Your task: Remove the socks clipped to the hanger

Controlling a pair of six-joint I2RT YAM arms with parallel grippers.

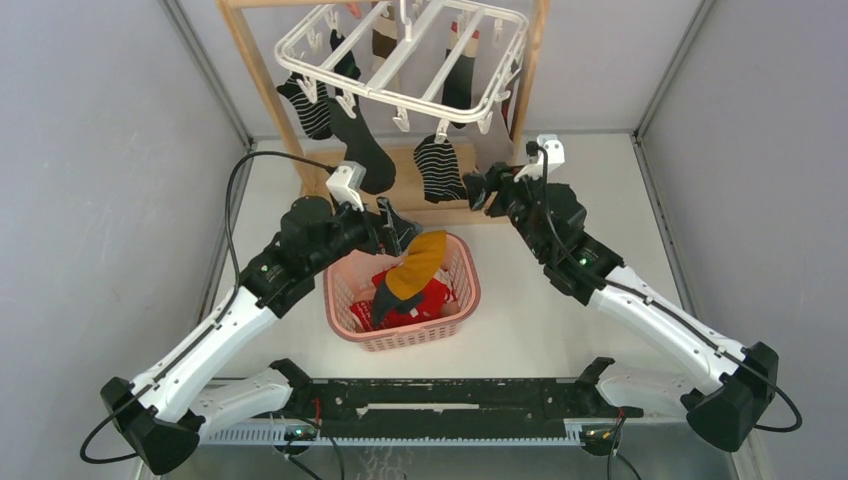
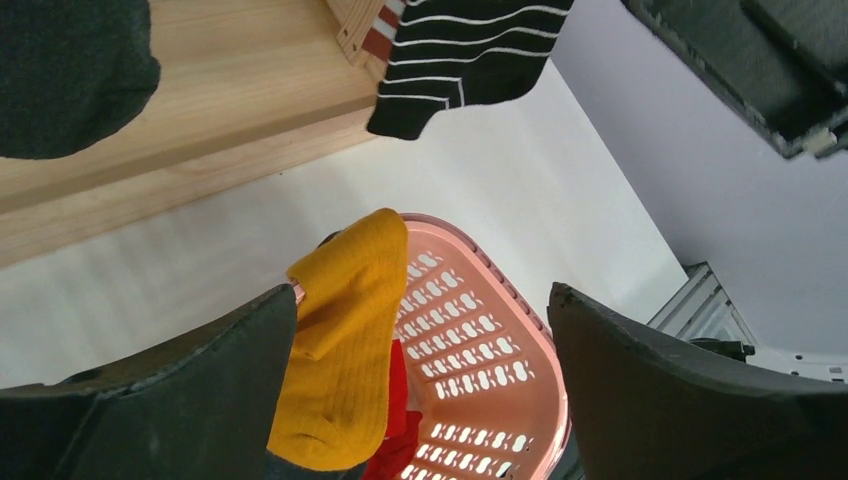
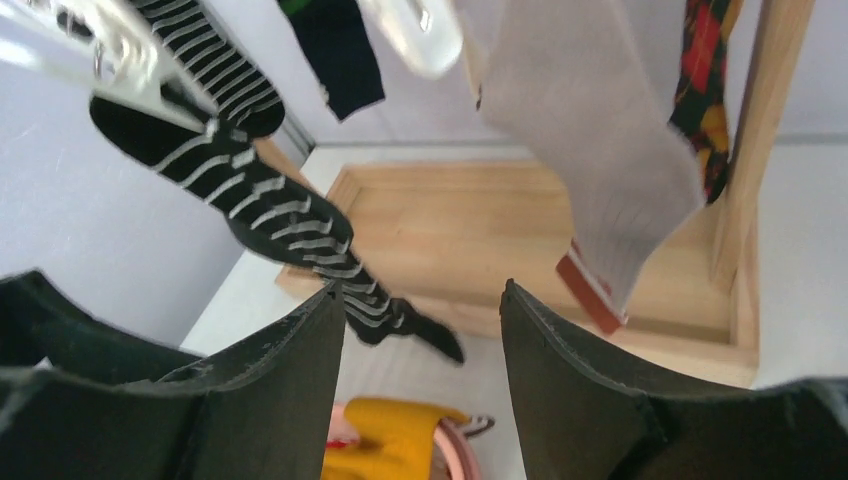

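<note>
Socks hang from the white clip hanger (image 1: 400, 100): dark grey (image 1: 360, 150), black-and-white striped (image 1: 437, 168), another striped one at left, and a beige one (image 3: 590, 150) with a red band. My left gripper is open above the pink basket (image 1: 460, 310), below the hanging socks, with nothing between its fingers. The basket holds a mustard sock (image 2: 340, 330) and red items. My right gripper is open, in front of the hanging striped and beige socks, nothing seen between its fingers.
A wooden frame (image 1: 248, 50) stands at the back behind the socks. Grey walls flank the workspace. The white floor (image 1: 560, 320) is clear right of the basket.
</note>
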